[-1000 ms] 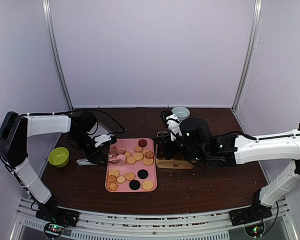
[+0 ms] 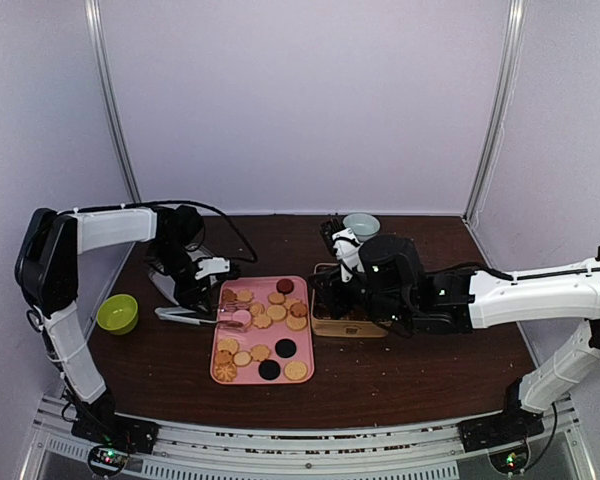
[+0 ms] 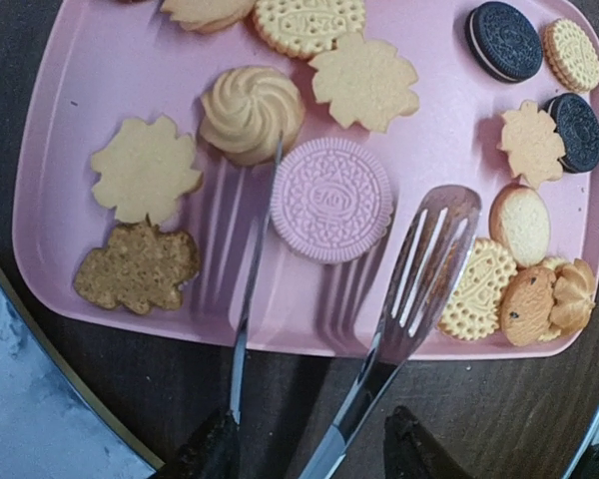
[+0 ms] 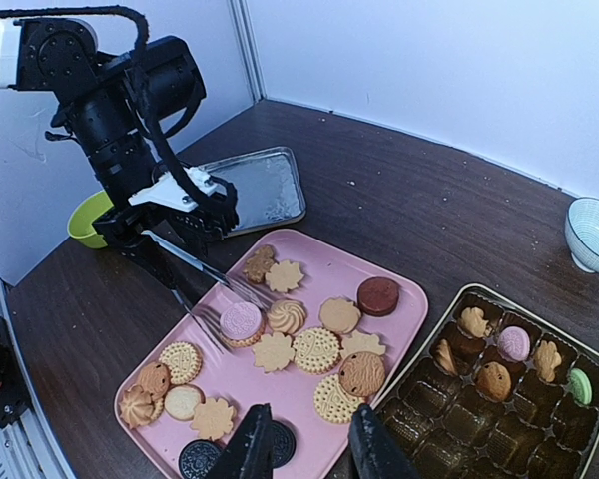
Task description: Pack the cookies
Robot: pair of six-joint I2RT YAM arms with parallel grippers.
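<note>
A pink tray (image 2: 255, 370) holds assorted cookies. My left gripper stands open, holding slotted metal tongs (image 3: 424, 269) spread either side of a pink round cookie (image 3: 331, 200), over the tray's left side. My right gripper hangs right of the tray near a compartmented box (image 2: 350, 328); in the right wrist view its fingers are apart with nothing visible between them. The box (image 4: 459, 429) has several cookies in some compartments and other compartments empty.
A green bowl (image 2: 117, 313) is at the left, a grey metal tray (image 4: 260, 190) behind the left arm, and a pale blue bowl (image 4: 594, 235) at the back right. The table's front strip is clear.
The left arm has risen and shifted slightly, with its wrist higher and a little right in the top view. The right arm looks unchanged.
</note>
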